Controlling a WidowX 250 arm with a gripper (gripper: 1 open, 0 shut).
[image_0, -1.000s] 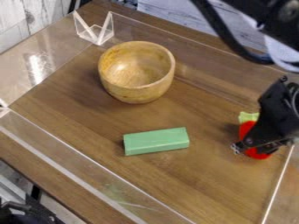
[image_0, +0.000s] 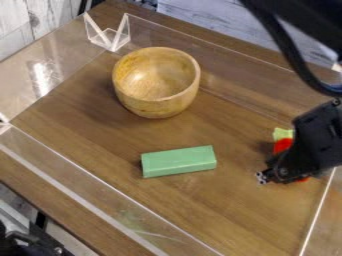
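Note:
The black gripper (image_0: 271, 174) is low over the right side of the wooden table, shut, with its tip just left of and partly in front of a red object (image_0: 283, 146). A small yellow-green piece (image_0: 282, 133) sits behind the red object. Much of the red object is hidden by the gripper and arm, so whether they touch is unclear.
A wooden bowl (image_0: 156, 100) stands at the back left, with a green block (image_0: 179, 163) in front of it. A clear plastic holder (image_0: 108, 36) is at the far back left. The table's front is bare.
The arm and gripper have moved slightly downward and left, now covering more of the red object. The bowl and green block have not moved.

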